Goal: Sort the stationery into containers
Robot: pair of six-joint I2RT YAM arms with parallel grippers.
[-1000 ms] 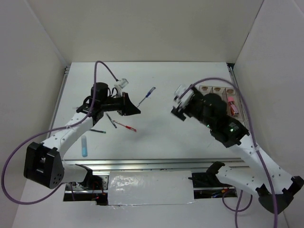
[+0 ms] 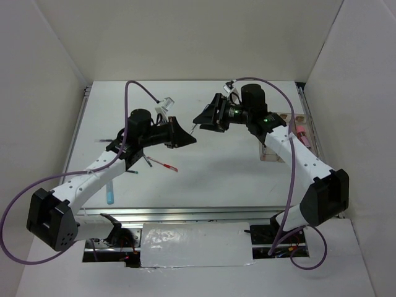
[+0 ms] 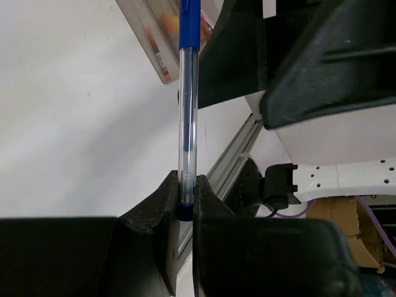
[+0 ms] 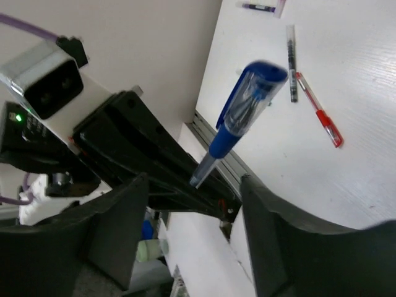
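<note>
My left gripper [image 2: 189,137] is shut on a clear pen with blue cap [image 3: 189,99], held up near table centre. My right gripper [image 2: 204,119] is part open around the pen's upper part; in the right wrist view the blue cap [image 4: 226,139] sits between and beyond its blurred fingers, contact not clear. A red pen [image 2: 163,164], dark pens [image 4: 291,62] and a light blue item [image 2: 109,192] lie on the left of the table. The compartment container [image 2: 270,156] stands at the right, partly hidden by the right arm.
White walls [image 2: 43,74] enclose the table at back and sides. The table's front rail [image 2: 185,211] runs below both arms. The table's middle front [image 2: 216,179] is clear.
My right gripper has moved left and toward the back from near the container to the held pen. My left gripper has moved slightly right with the pen.
</note>
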